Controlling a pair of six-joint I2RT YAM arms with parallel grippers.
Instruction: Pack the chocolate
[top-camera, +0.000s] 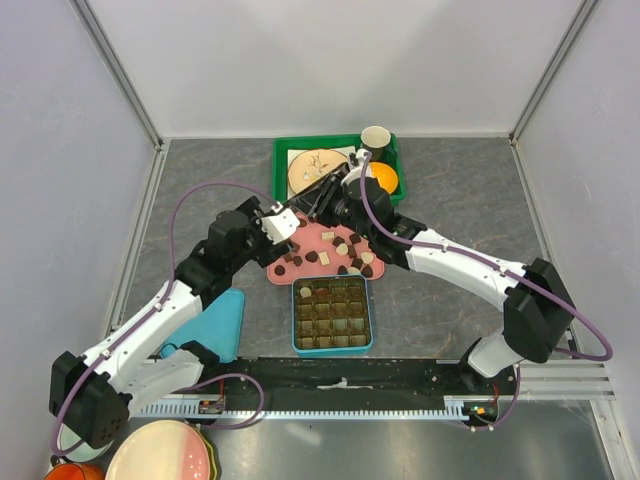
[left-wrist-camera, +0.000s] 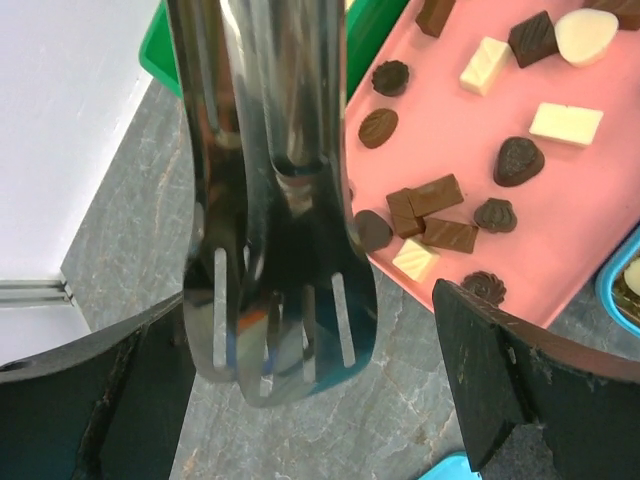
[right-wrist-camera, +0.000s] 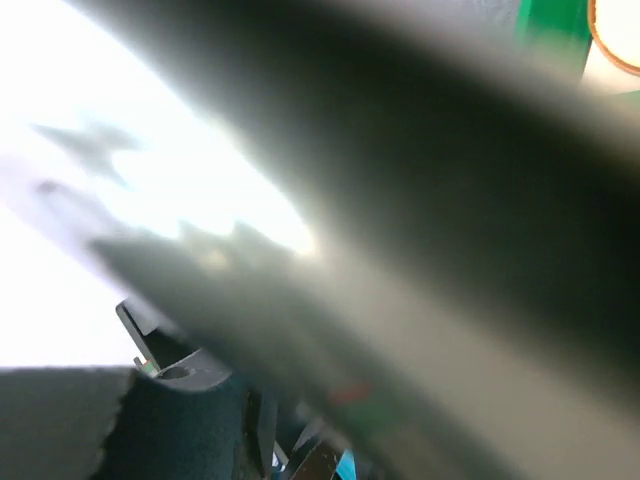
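A pink tray carries several chocolates; in the left wrist view they include a white bar and a dark chocolate. The compartment box stands in front of it, with chocolates in its back left corner and most compartments empty. Shiny slotted metal tongs extend leftward from my right gripper, which appears shut on them. Their two blades lie close together, with no chocolate visible between them. My left gripper is open, its fingers apart on either side of the tongs' slotted end.
Behind the tray is a green tray with a plate, a cup and an orange bowl. A blue lid lies left of the box. Blurred metal fills most of the right wrist view.
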